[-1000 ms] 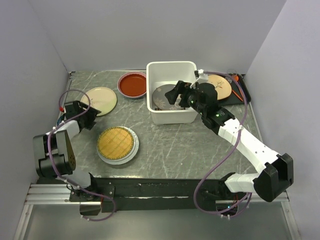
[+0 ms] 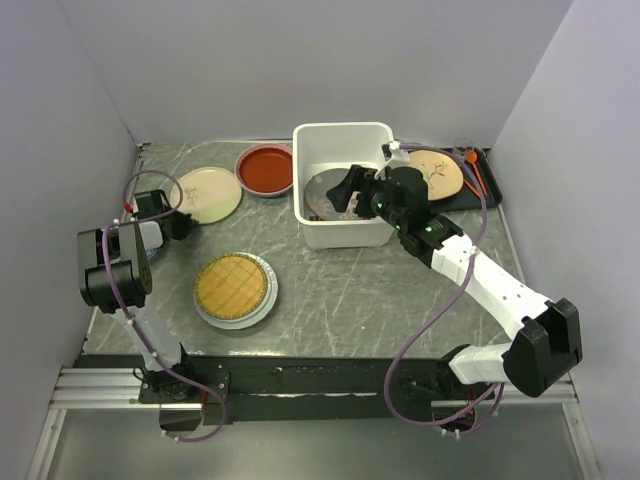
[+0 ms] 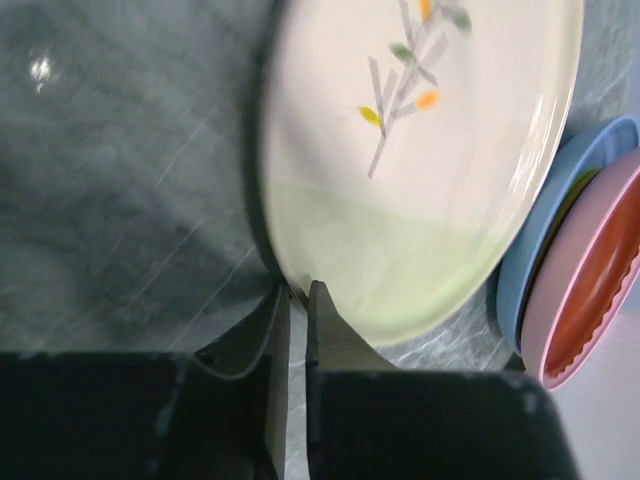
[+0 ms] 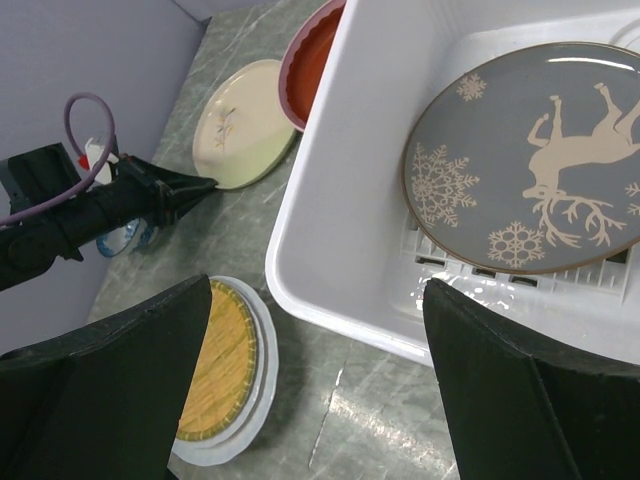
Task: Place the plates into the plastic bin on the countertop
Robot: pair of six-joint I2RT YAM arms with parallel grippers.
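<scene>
A cream plate with a leaf pattern point(image 2: 210, 195) lies at the back left; in the left wrist view its near edge point(image 3: 420, 230) meets the fingertips of my left gripper, which are close together. Whether they grip the rim is unclear. The white plastic bin point(image 2: 342, 234) holds a grey plate with reindeer and snowflakes point(image 4: 520, 150). My right gripper point(image 2: 350, 190) hangs over the bin, open, nothing between its fingers.
A red pie dish point(image 2: 264, 168) sits left of the bin. A yellow pie-like disc on plates point(image 2: 230, 287) lies front left. A black tray point(image 2: 462, 200) with a plate and utensils stands back right. The front centre is clear.
My left gripper has moved toward the back to the cream plate's edge, and the plate has shifted slightly to the right. The right arm has moved very little.
</scene>
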